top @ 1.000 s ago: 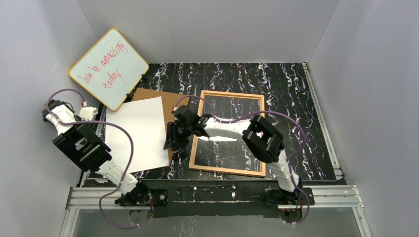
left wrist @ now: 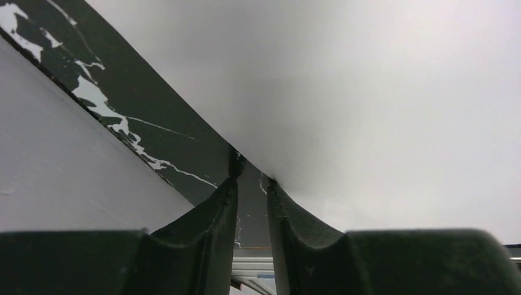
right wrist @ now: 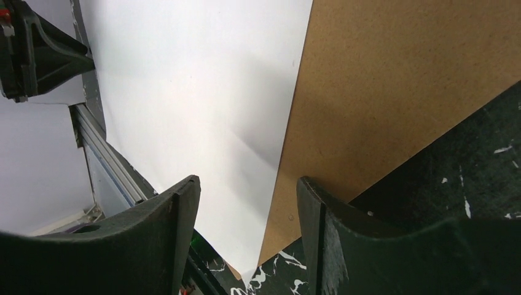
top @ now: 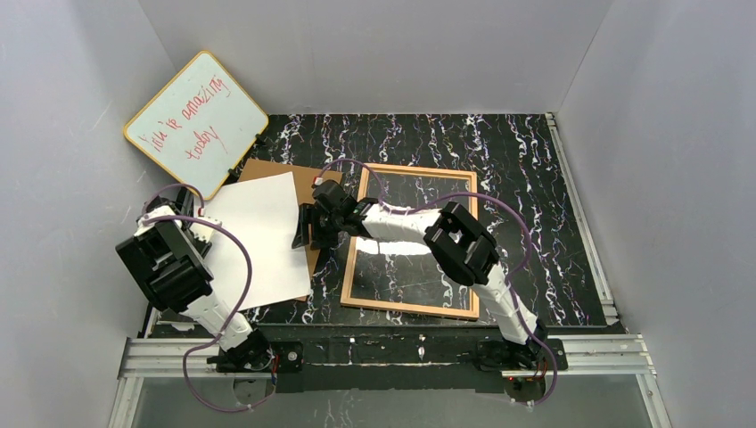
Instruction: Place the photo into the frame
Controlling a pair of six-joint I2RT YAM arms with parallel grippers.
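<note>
The photo appears as a plain white sheet (top: 254,236) overlying much of a brown board (top: 314,181), whose top and right margins show. To the right lies the wooden frame (top: 473,267). My left gripper is part open at the sheet's left edge, its fingertips a small gap apart; whether the edge is between them cannot be told. My right gripper stands wide open over the right edge, one finger on the white side and the other over the brown board (right wrist: 399,80). It holds nothing.
A small whiteboard (top: 196,125) with red writing leans at the back left. Inside the frame lies a white patch (top: 403,249), partly hidden by the right arm. Dark marble tabletop (top: 526,223) is free right of the frame.
The left gripper has come in from the left wall to the sheet's left edge. The sheet has slid slightly right over the brown board. The right gripper has moved toward the back.
</note>
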